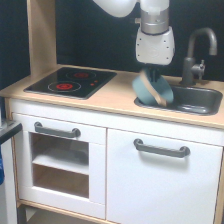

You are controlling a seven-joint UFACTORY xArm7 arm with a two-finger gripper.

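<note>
A blue-grey pot [142, 91] with a tan band across it hangs strongly tilted over the left end of the sink [198, 98]. My gripper [151, 73] comes down from above and is shut on the pot at its upper side. The dark fingers are small and partly lost against the dark wall and the pot. Whether the pot's lower side touches the basin or its rim, I cannot tell.
A black stove top [70, 84] with red rings lies left on the wooden counter [118, 97]. Behind the sink rises a grey faucet [193, 60], right of my arm. Below are an oven door [45, 140] and a white cabinet door [160, 180].
</note>
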